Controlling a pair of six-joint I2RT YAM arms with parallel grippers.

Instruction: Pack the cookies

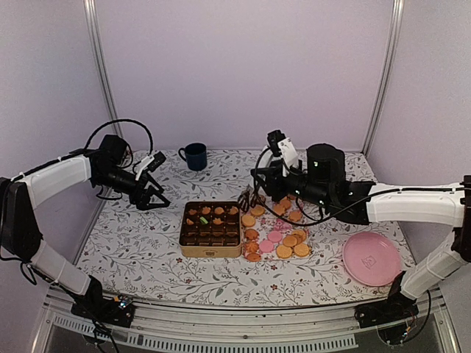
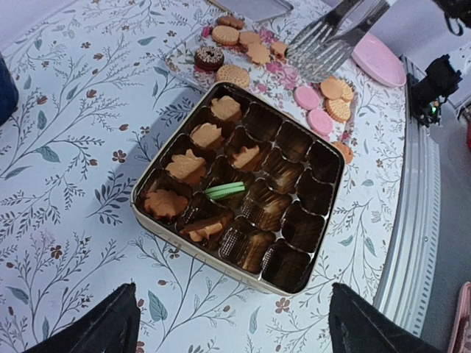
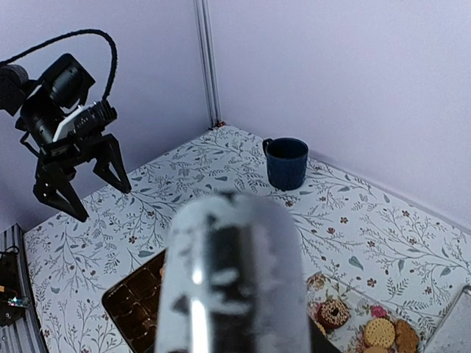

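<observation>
A square tin (image 1: 210,250) with dark compartments (image 2: 287,261) sits mid-table; its upper and left cells hold leaf-shaped cookies (image 2: 165,202) and a green piece (image 2: 224,190). Loose cookies (image 1: 283,250) in orange, brown and pink lie to its right on a patterned sheet. My left gripper (image 1: 156,197) stands open and empty left of the tin. My right gripper (image 1: 257,193) is raised over the cookies, holding metal tongs, their slotted ends (image 2: 324,51) apart in the left wrist view; the blurred metal tongs fill the lower middle of the right wrist view.
A navy mug (image 1: 195,156) stands at the back, a pink plate (image 1: 372,272) at the front right. A metal tray (image 2: 254,6) lies behind the cookies. The table's left and front parts are otherwise clear.
</observation>
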